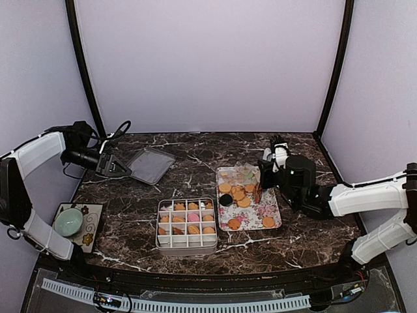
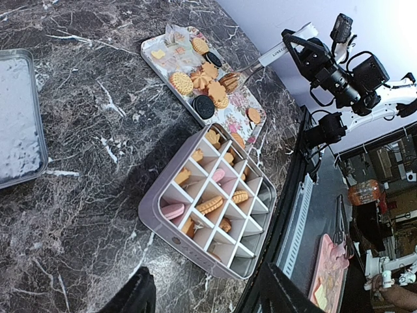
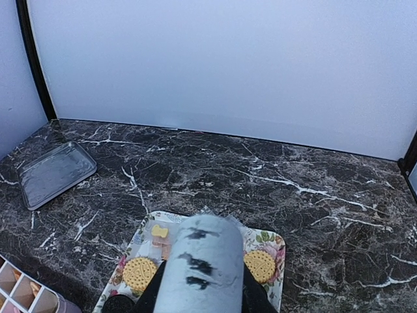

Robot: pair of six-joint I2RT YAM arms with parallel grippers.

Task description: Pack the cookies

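My right gripper (image 1: 266,175) is shut on the white handle (image 3: 203,254) of the tongs, which fills the middle of the right wrist view. In the left wrist view the tongs (image 2: 270,57) reach down to the floral tray (image 2: 151,53), with a brown ridged cookie (image 2: 229,81) at their tip; whether it is clasped cannot be told. Round cookies (image 1: 244,202) and a dark one (image 1: 225,199) lie on that tray. Left of it stands the divided box (image 1: 187,246), several compartments holding cookies, the front row empty. Away at the left, my left gripper stands open and empty.
A clear shallow tray (image 1: 151,166) lies at the back left. On a patterned mat (image 1: 91,225) at the front left sits a green bowl (image 1: 68,222). Bare marble shows between the clear tray and the floral one.
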